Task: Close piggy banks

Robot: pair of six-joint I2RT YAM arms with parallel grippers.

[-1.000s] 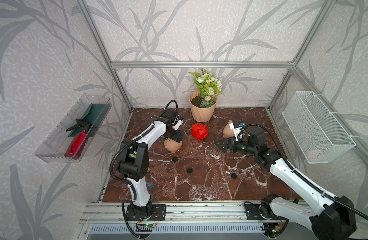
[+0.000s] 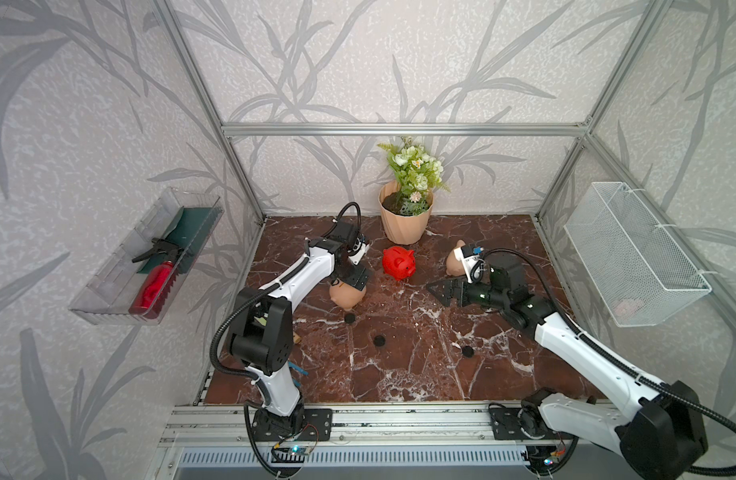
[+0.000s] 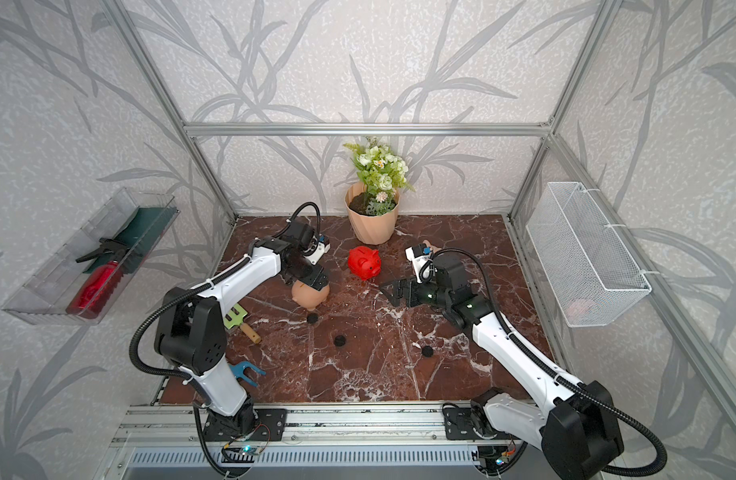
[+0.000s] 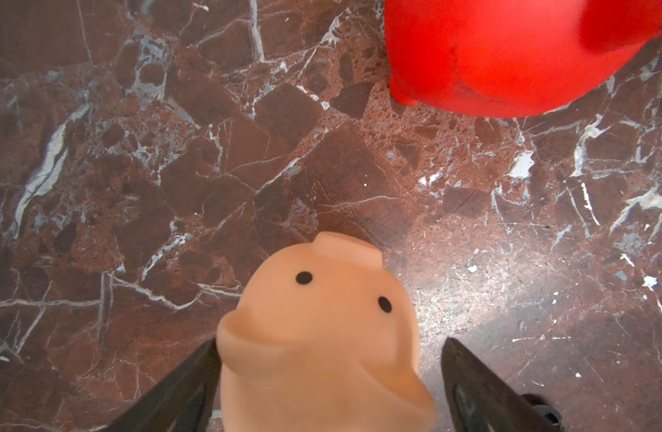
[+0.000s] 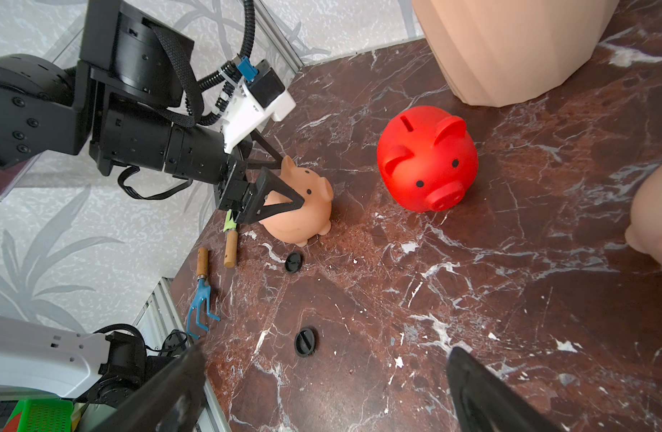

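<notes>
My left gripper stands part open around a peach piggy bank (image 4: 320,309) at the left. Its left finger (image 4: 194,392) meets or overlaps the pig's ear in view, while a narrow gap shows at the right finger (image 4: 471,392). A red piggy bank (image 5: 428,160) stands upright at the middle, clear of both grippers. Another peach piggy bank (image 2: 456,260) is at the right, partly behind my right gripper (image 2: 448,292), which hangs open and empty. Three black caps lie loose on the table: a left cap (image 2: 349,318), a middle cap (image 2: 379,341) and a right cap (image 2: 468,351).
A flower pot (image 2: 405,222) stands at the back. Garden tools, a blue fork (image 3: 245,371) and a green trowel (image 3: 236,315), lie at the left near my left arm. Wall baskets hang left (image 2: 108,308) and right (image 2: 640,256). The front middle is mostly clear.
My left gripper and the peach pig have shifted slightly right and toward the front, while the left forearm swung left. The right arm has barely moved.
</notes>
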